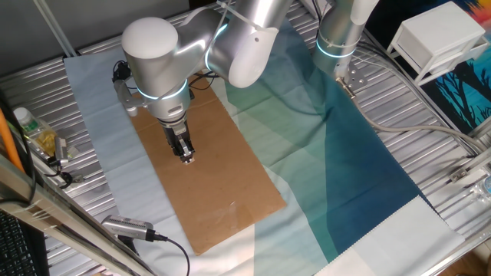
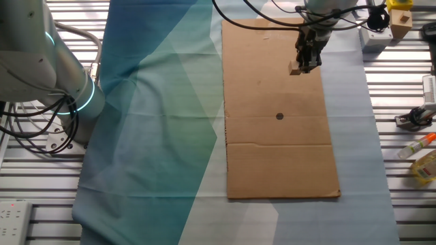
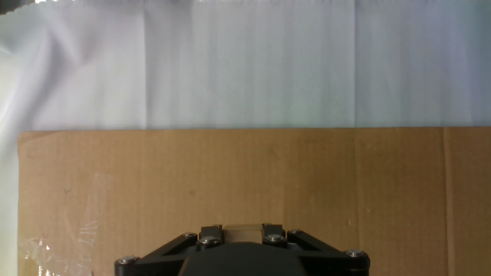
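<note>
A small light wooden block [image 2: 294, 68] shows at the fingertips of my gripper [image 2: 308, 66], over the cardboard sheet [image 2: 272, 170]. In the wrist view a tan strip of the block [image 3: 242, 229] fills the space between the two black fingers; the fingers are shut on it. The first exterior view has the gripper [image 1: 186, 159] pointing down above the cardboard [image 1: 230, 192], the block hardly visible there. How high it hangs above the sheet is hard to tell.
A dark round spot [image 2: 279, 116] marks the otherwise bare cardboard. Patterned cloth [image 2: 157, 136] lies under the sheet. Cables [image 2: 272, 27] loop near the arm. Bottles [image 2: 426, 167], a grey metal device [image 1: 127, 227] and a white box [image 2: 376, 39] stand outside the sheet.
</note>
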